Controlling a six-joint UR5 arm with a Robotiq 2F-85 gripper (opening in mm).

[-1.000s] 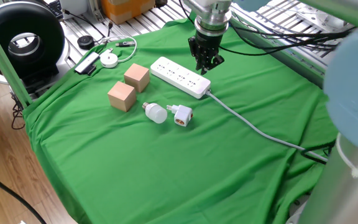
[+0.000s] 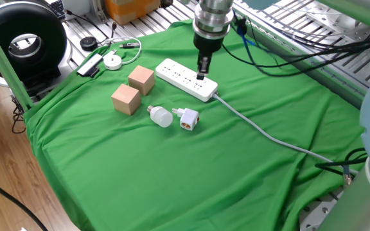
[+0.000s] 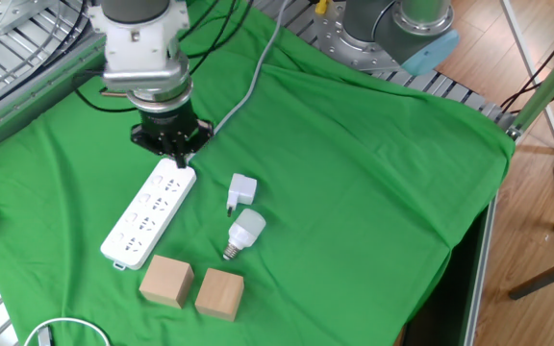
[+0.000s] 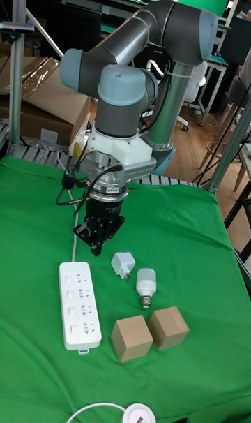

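Observation:
My black gripper (image 2: 202, 76) points down over the cable end of the white power strip (image 2: 186, 79). In exterior view 2 its fingers draw together to a narrow tip above that end of the strip (image 3: 150, 213). The gripper (image 4: 97, 253) looks shut, and nothing shows between its fingers. Whether the tip touches the strip cannot be told. A white plug adapter (image 2: 189, 119) lies on the green cloth beside the strip, its pins towards the bulb. The white light bulb (image 2: 161, 116) rests on its side. Two wooden cubes (image 3: 167, 281) stand close together near the bulb's metal base.
A grey cable (image 2: 268, 135) runs from the strip across the cloth. Beyond the cubes lie a white round puck (image 2: 112, 61) with its cord and a small white stick (image 2: 90, 65). The green cloth (image 2: 166, 173) is clear in front of the bulb and adapter.
Over the last second my gripper has shifted slightly left in exterior view 1 and turned, so it now looks narrower above the strip. The objects on the cloth have stayed put.

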